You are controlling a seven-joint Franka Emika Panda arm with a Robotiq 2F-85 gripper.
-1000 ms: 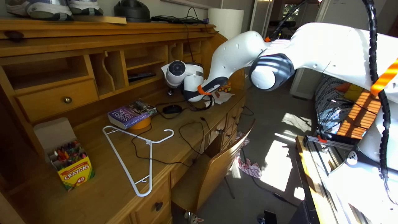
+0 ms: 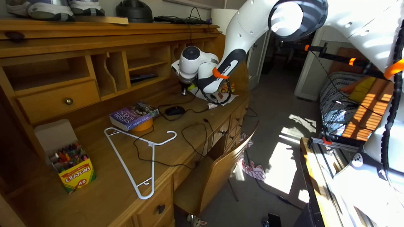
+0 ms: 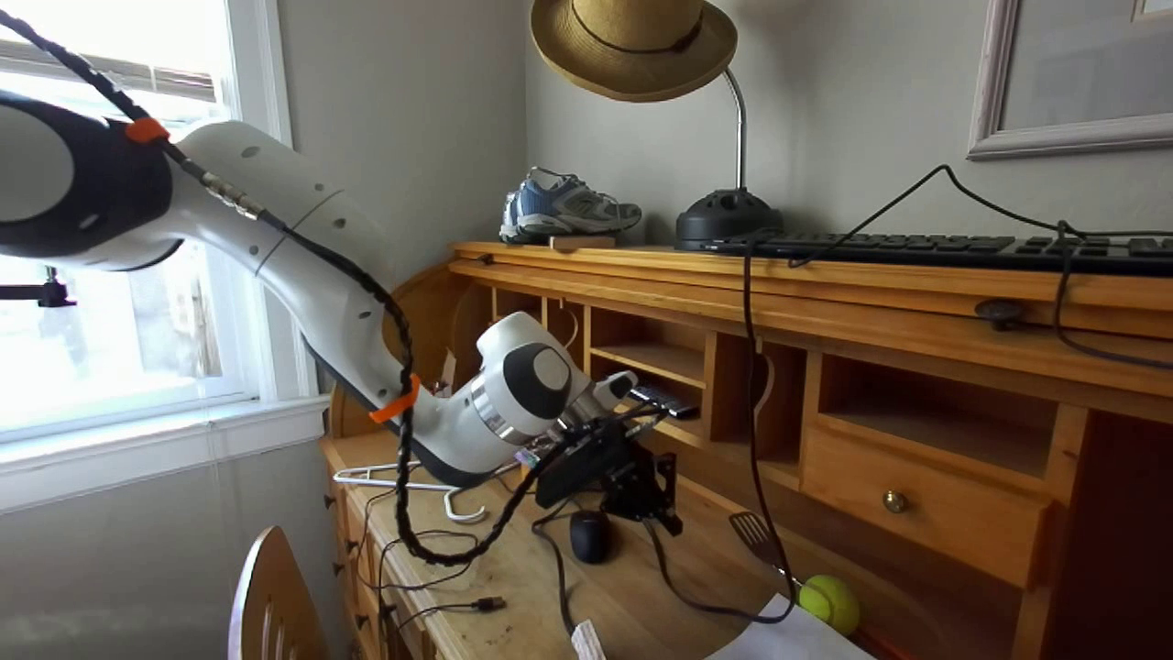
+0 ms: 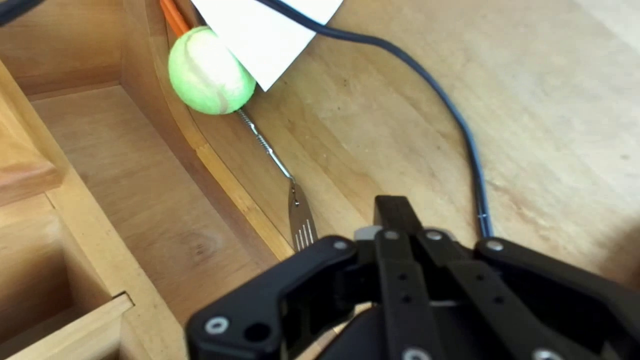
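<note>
My gripper is shut, with nothing visible between its fingers. In exterior view 2 the black gripper (image 3: 665,495) hangs over the desk near the cubbies. A slotted metal spatula (image 4: 301,216) with a long thin handle lies on the desk along the cubby base, just beyond the fingertips in the wrist view. At the handle's far end rests a yellow-green tennis ball (image 4: 210,71), beside a white sheet of paper (image 4: 270,36). Exterior view 2 also has the spatula (image 3: 755,537) and ball (image 3: 829,603) to the right of the gripper.
A black cable (image 4: 432,84) curves across the desk near the gripper. The mouse (image 2: 175,111), purple book (image 2: 132,115) on an orange object, white hanger (image 2: 152,166) and crayon box (image 2: 75,172) occupy the desktop. Wooden cubbies (image 3: 649,357) line its back.
In exterior view 1 the hand has moved up and to the right, away from the book. The arm's elbow has risen. Objects on the desk look unmoved, apart from shifted cable near the hand.
</note>
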